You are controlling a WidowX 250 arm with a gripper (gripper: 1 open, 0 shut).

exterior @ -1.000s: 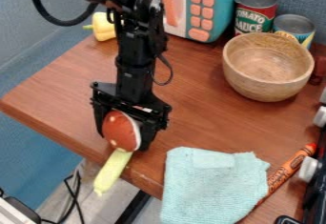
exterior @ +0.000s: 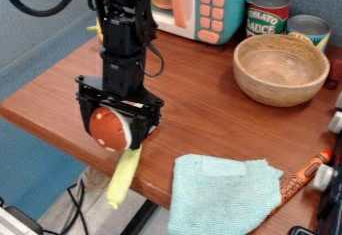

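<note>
My gripper (exterior: 120, 119) hangs over the front left of the wooden table, holding a round orange-and-white object (exterior: 107, 129) between its fingers. A long pale yellow piece (exterior: 123, 177) extends below that object toward the table's front edge. Whether the two are one item I cannot tell. The fingers partly hide the orange object.
A wooden bowl (exterior: 281, 67) stands at the back right, near two cans (exterior: 267, 11) and a teal toy microwave (exterior: 201, 4). A teal cloth (exterior: 221, 194) lies at the front, beside an orange wrapped stick (exterior: 305, 179). The middle of the table (exterior: 201, 119) is clear.
The gripper and the orange object have shifted a little left and up. The yellow piece has tilted slightly with them.
</note>
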